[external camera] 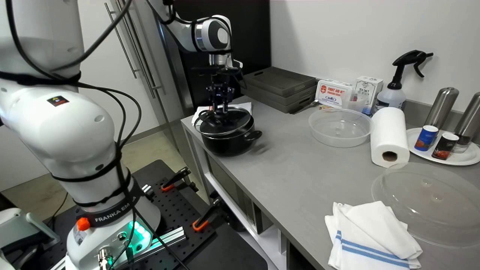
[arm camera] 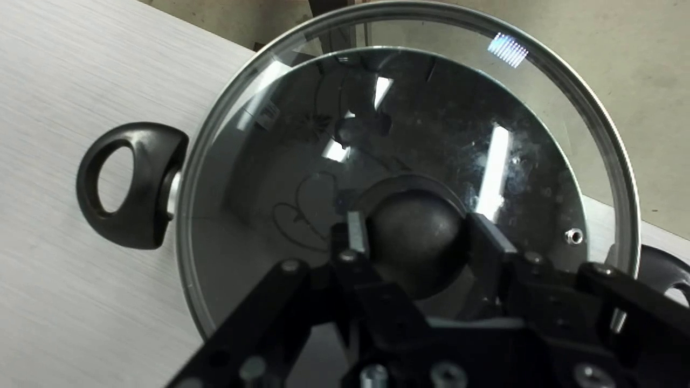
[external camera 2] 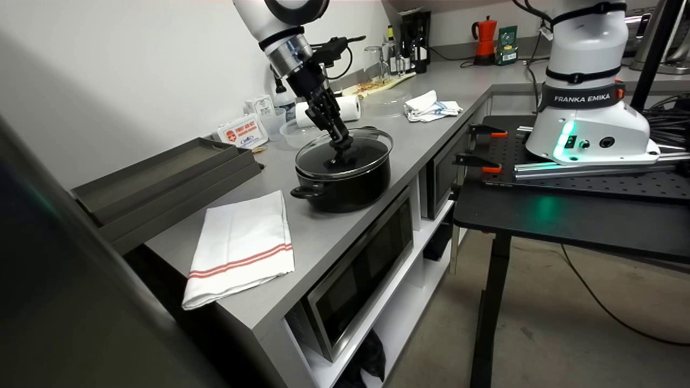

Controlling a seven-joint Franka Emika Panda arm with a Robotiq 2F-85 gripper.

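Observation:
A glass lid (arm camera: 278,161) with a steel rim is over a black pot (external camera 2: 349,194) near the counter's edge. My gripper is shut on the lid's round black knob (arm camera: 417,255), with a finger on either side of it. In the wrist view, the lid's rim reaches past the pot's opening towards the counter's edge, and floor shows through the glass there. The pot's side handle (arm camera: 132,184) sticks out to the left. Whether the lid touches the pot's rim, I cannot tell.
A red-striped white towel (external camera 2: 239,249) lies close to the pot, with stacked grey trays (external camera: 281,87) behind. A clear bowl (external camera: 339,128), a paper roll (external camera: 389,137) and a blue-striped towel (external camera: 371,236) are farther along. Bare counter (external camera: 288,171) spreads beside the pot.

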